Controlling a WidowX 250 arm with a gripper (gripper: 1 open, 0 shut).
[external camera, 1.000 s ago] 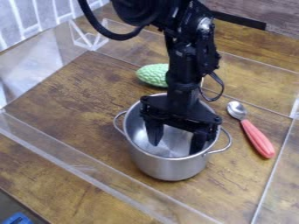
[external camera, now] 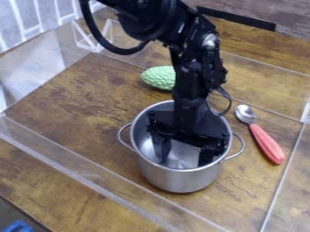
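Observation:
A steel pot (external camera: 176, 177) with two loop handles sits on the wooden table. My black gripper (external camera: 183, 143) reaches down from above into the pot, its fingers spread apart inside the rim, so it stands open. The pot's floor is mostly hidden by the gripper, and I cannot tell whether anything lies between the fingertips.
A green textured object (external camera: 158, 77) lies behind the pot. A spoon with a red handle (external camera: 269, 145) lies to the right. The table (external camera: 67, 104) is clear on the left, with clear panels along its edges and a blue item at the lower-left corner.
The gripper has sunk a little lower into the pot over the last second. The pot has shifted slightly, and the spoon and green object are where they were.

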